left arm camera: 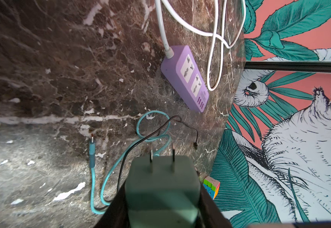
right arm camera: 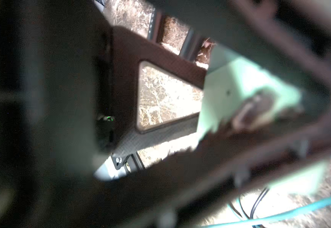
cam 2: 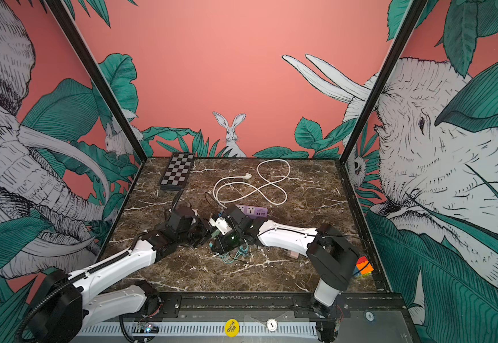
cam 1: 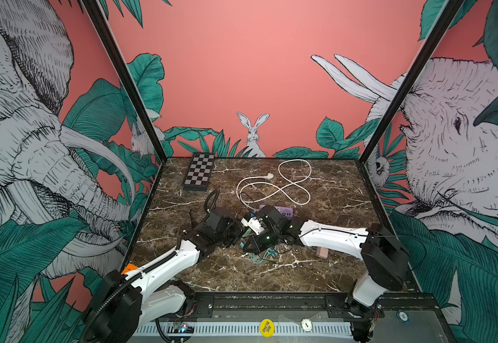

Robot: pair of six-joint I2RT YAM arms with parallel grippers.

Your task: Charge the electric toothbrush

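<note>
A pale green two-pronged charger plug fills the lower middle of the left wrist view, its prongs pointing away from me. My left gripper is shut on it. My right gripper is close beside the plug, in front of the left gripper. Its dark fingers are shut, with the green plug showing behind them; touching or apart, I cannot tell. Past both grippers lies the purple power strip with empty sockets. A teal cable and a thin black cable lie on the table. No toothbrush can be made out.
The strip's white cord loops over the back of the table. A checkered box stands at the back left. A small pinkish block and a coloured cube sit at the right. The front of the table is mostly clear.
</note>
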